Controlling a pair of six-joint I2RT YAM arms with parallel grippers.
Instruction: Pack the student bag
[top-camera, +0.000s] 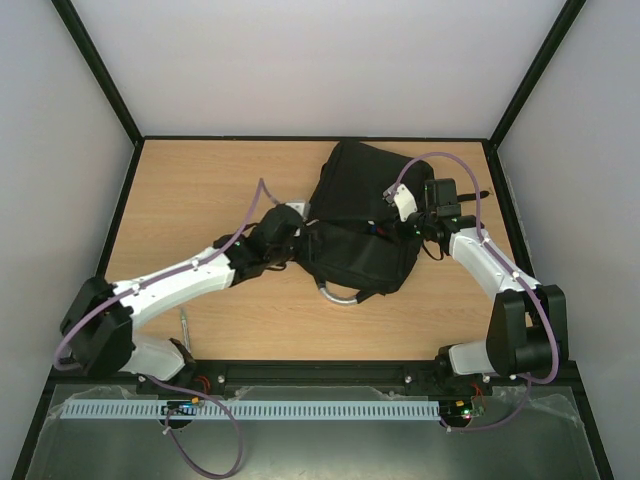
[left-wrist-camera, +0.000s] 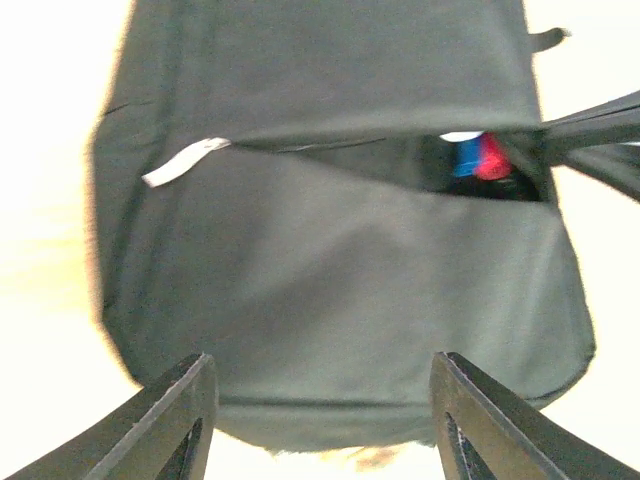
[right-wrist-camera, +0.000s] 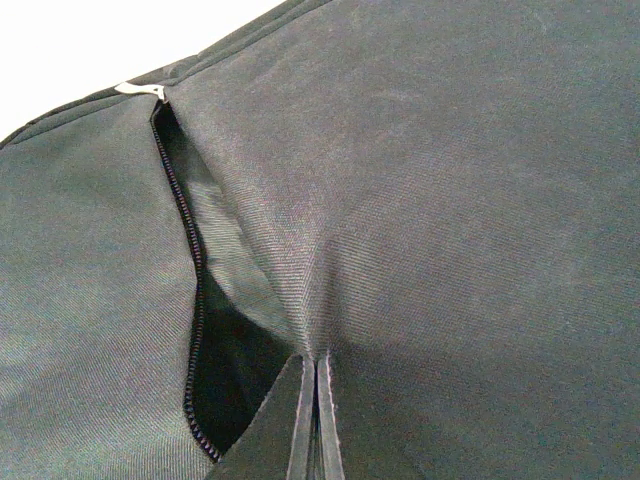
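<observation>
The black student bag (top-camera: 365, 255) lies on the table with its main pocket unzipped. Inside the opening, blue and red items (left-wrist-camera: 480, 157) show in the left wrist view; most of the contents stay hidden. My right gripper is shut on the fabric edge of the opening, where creases in the cloth run to its fingertips. The zipper teeth (right-wrist-camera: 197, 290) curve along the other side of the gap. Over the bag's left edge hangs my left gripper (top-camera: 312, 238), its fingers (left-wrist-camera: 200, 400) wide apart with nothing between them.
At the bag's front is a handle with a grey grip (top-camera: 338, 297). A thin pale stick-like thing (top-camera: 184, 328) shows near the left arm's base. The wooden table (top-camera: 205, 190) is otherwise bare at the left and back.
</observation>
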